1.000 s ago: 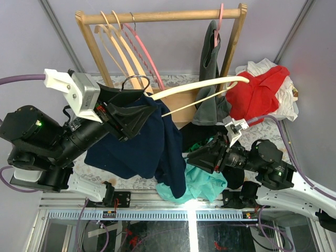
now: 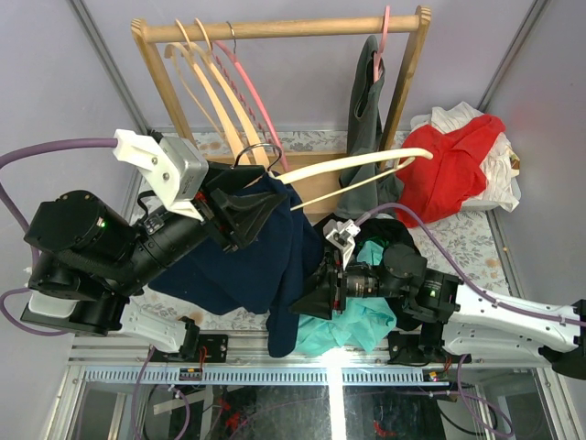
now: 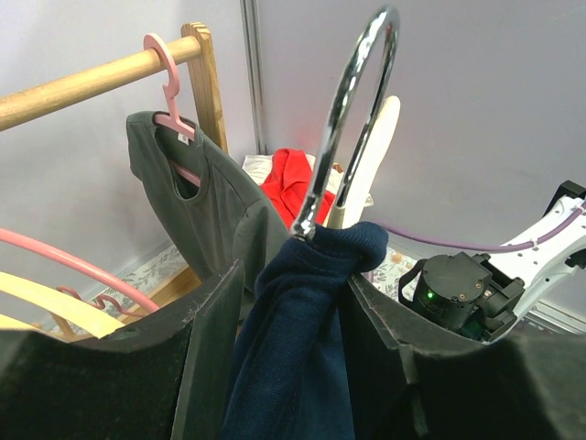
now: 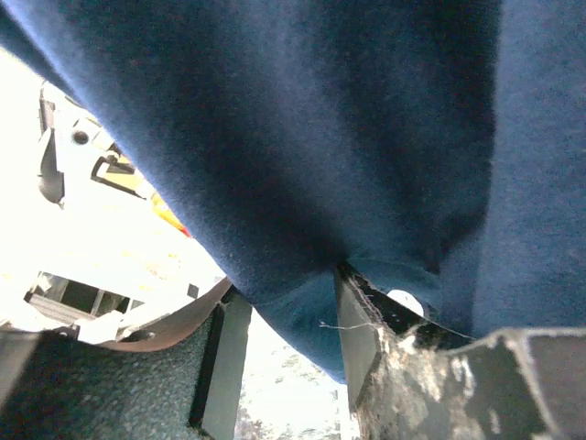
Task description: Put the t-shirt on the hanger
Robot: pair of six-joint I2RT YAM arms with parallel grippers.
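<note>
The navy t shirt point(image 2: 240, 266) hangs bunched from my left gripper point(image 2: 264, 203). In the left wrist view its cloth point(image 3: 298, 316) fills the space between the fingers, just below the hanger's metal hook point(image 3: 341, 119). That cream hanger point(image 2: 359, 162) reaches to the right with its bar below; its other arm is hidden by cloth and gripper. My right gripper point(image 2: 307, 305) is at the shirt's lower right side. Its fingers point(image 4: 366, 339) stand apart around a navy edge in the right wrist view, with bare background showing between them below the cloth, so no firm pinch shows.
Behind stands a wooden rack point(image 2: 302, 27) with several hangers at left and a grey shirt point(image 2: 364, 110) at right. Red cloth point(image 2: 453, 165) lies at the far right. Turquoise cloth point(image 2: 352, 316) lies under my right gripper.
My right gripper has moved left and down to the shirt. The shirt's hanging end has shifted left and lower. My left gripper and the hanger have drifted slightly right and down.
</note>
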